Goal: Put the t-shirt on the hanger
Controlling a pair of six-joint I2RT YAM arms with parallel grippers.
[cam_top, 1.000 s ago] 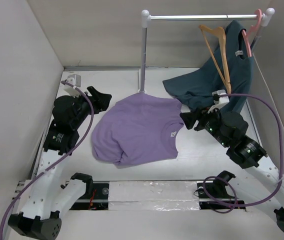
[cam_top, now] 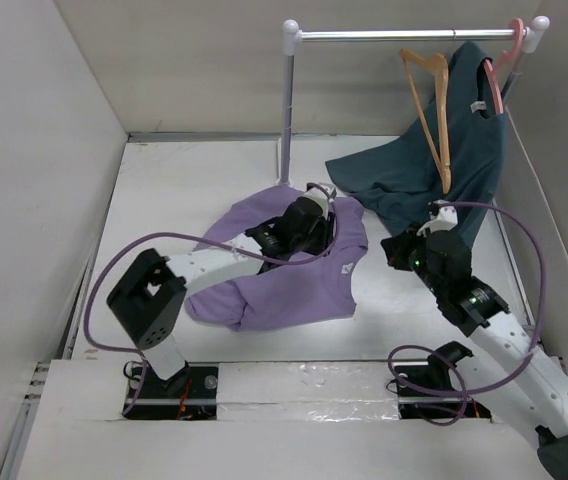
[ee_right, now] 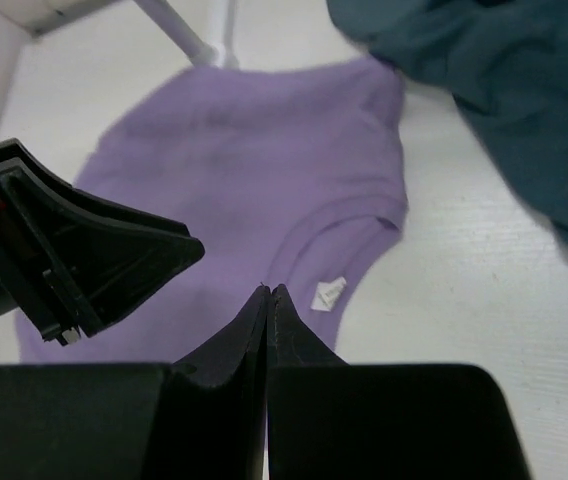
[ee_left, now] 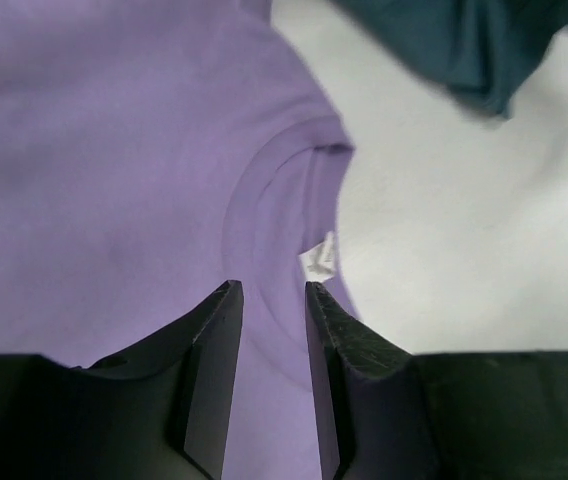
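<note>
A purple t-shirt [cam_top: 294, 295] lies spread on the white floor, its collar and a white label [ee_left: 318, 258] facing right. My left gripper [cam_top: 326, 228] hangs over the shirt's upper right part; in its wrist view the fingertips sit close together with a narrow gap, holding nothing visible. My right gripper [cam_top: 396, 252] is shut and empty to the right of the shirt; in its wrist view the left gripper appears at left. A wooden hanger [cam_top: 442, 120] hangs on the rail.
The rack's rail [cam_top: 404, 35] spans the back, with a pink hanger [cam_top: 494, 85] holding a dark teal garment [cam_top: 374, 170] that drapes onto the floor. Bare floor lies left of the shirt and between it and my right gripper.
My left arm has swung from the far left across to over the shirt. My right gripper has moved slightly right and its fingers have closed.
</note>
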